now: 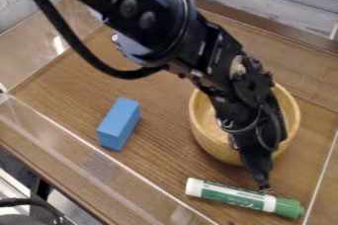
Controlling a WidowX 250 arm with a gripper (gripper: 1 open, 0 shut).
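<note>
A yellow bowl sits on the wooden table right of centre, largely covered by my gripper. The gripper reaches down over the bowl's front part, fingers low near its front rim; what lies between them is hidden, though it looks shut. A green-and-white tube lies in front of the bowl, just below the fingertips.
A blue block lies on the left of the table. Bare wood surrounds it. Clear walls edge the left side and the back, and a dark cable runs at the lower left.
</note>
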